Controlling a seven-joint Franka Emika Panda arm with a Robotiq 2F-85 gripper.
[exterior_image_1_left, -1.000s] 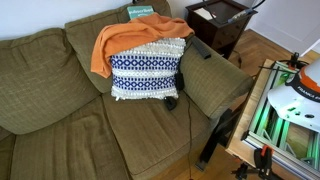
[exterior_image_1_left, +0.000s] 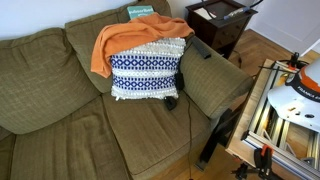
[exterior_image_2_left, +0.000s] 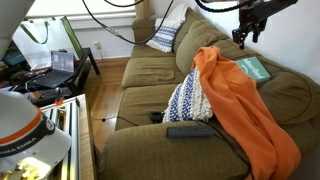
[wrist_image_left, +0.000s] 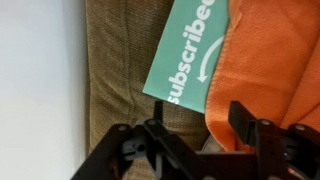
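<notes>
My gripper (exterior_image_2_left: 247, 40) hangs over the sofa's back, its fingers pointing down and spread apart. In the wrist view the gripper is open, with nothing visibly held in the gap. Beneath it lie a teal card marked "subscribe" (wrist_image_left: 187, 50) and the edge of an orange cloth (wrist_image_left: 262, 75). The card (exterior_image_2_left: 252, 68) leans on the sofa's back behind the orange cloth (exterior_image_2_left: 240, 100). That cloth (exterior_image_1_left: 135, 38) drapes over a blue-and-white patterned pillow (exterior_image_1_left: 147, 72), covering its upper part.
A dark remote-like object (exterior_image_2_left: 190, 130) rests on the sofa arm. A dark side table (exterior_image_1_left: 218, 30) stands beyond that arm. The sofa seat (exterior_image_1_left: 70, 140) is largely clear; a thin cable runs down its front. Another pillow (exterior_image_2_left: 166, 36) sits at the far end.
Cloth, pillow and card have not moved. The green strips in the frame by the arm's base look paler now. The dark arm part at upper right has shifted slightly.
</notes>
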